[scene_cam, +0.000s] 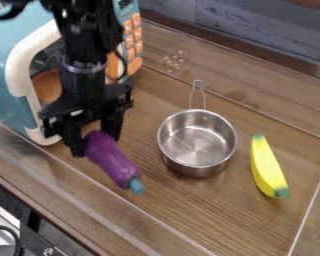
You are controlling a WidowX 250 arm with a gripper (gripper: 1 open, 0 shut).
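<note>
My black gripper (91,132) is shut on the upper end of a purple eggplant-like toy (112,160) with a teal tip, which hangs tilted down to the right at the table's front left. The gripper stands in front of a light blue toy appliance with orange parts, partly hiding it. A steel pot (196,150) with a wire handle sits at the centre, right of the gripper. A yellow banana (267,165) lies at the right.
The toy appliance (13,60) fills the back left. The wooden table (236,90) is clear behind the pot and in front of it. A wall runs along the back.
</note>
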